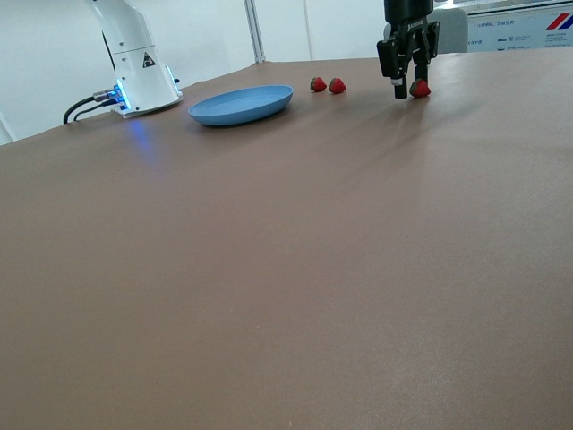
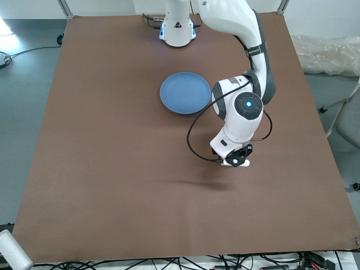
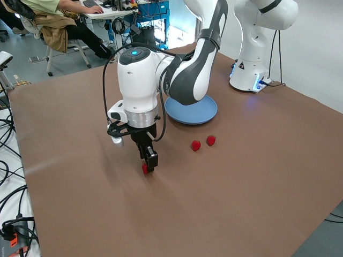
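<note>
My gripper (image 1: pixel 411 88) is low over the brown table (image 2: pixel 140 169), its two black fingers parted around or beside a strawberry (image 1: pixel 420 90); whether it touches the fruit is unclear. In the right view that strawberry (image 3: pixel 144 168) is partly hidden by the gripper (image 3: pixel 150 166). Two more strawberries (image 3: pixel 196 145) (image 3: pixel 211 140) lie nearby toward the blue plate (image 3: pixel 191 112), which is empty. In the left view the arm hides the fingers and fruit.
My white arm base (image 2: pixel 177 31) stands beyond the plate (image 2: pixel 184 93). Cables run along the table's near edge in the left view. The left and middle of the table are clear.
</note>
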